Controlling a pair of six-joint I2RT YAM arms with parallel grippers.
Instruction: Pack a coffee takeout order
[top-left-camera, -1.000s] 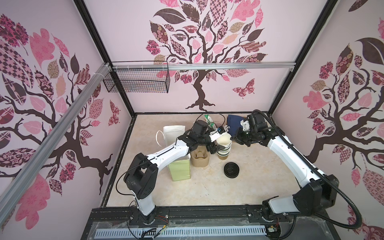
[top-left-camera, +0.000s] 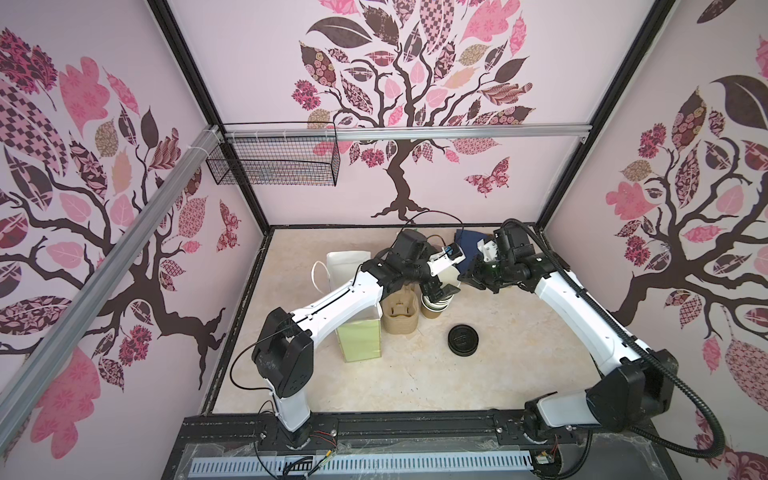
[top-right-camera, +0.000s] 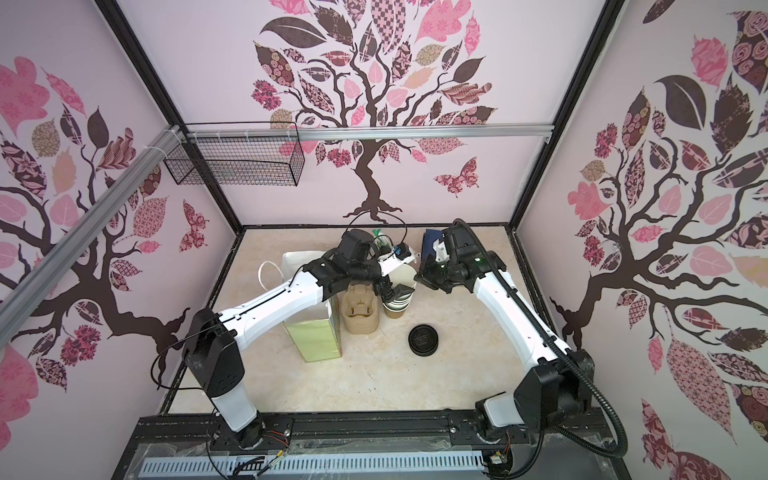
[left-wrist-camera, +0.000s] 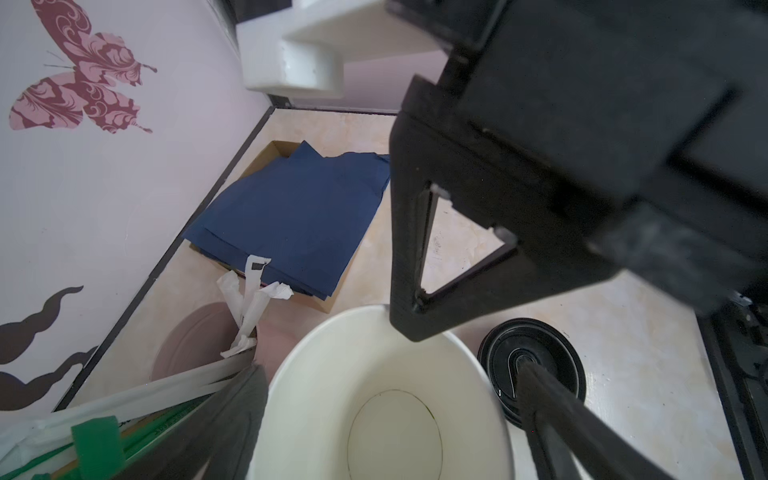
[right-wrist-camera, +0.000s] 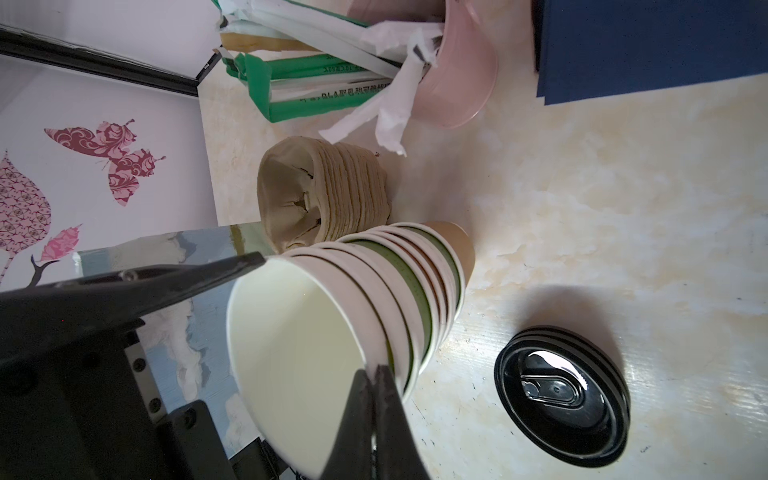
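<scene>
A stack of paper cups (right-wrist-camera: 400, 304) stands right of the brown cup-carrier stack (top-left-camera: 400, 312). My left gripper is open around the top cup (left-wrist-camera: 384, 360) of the stack, whose white inside fills the lower left wrist view. My right gripper (top-left-camera: 473, 277) is shut, just right of the cups; in the right wrist view its dark fingers reach over the top cup's rim, with nothing clearly held. Black lids (top-left-camera: 462, 340) lie stacked in front, on the right.
A blue napkin pile (left-wrist-camera: 288, 216) lies at the back right, beside a pink container (right-wrist-camera: 460, 72) with wrapped items. A pale green-sided bag (top-left-camera: 360, 342) stands left of the carriers. The table's front and right are otherwise clear.
My left gripper has risen slightly toward the back, and the cup stack has shifted left. The right arm has hardly moved.
</scene>
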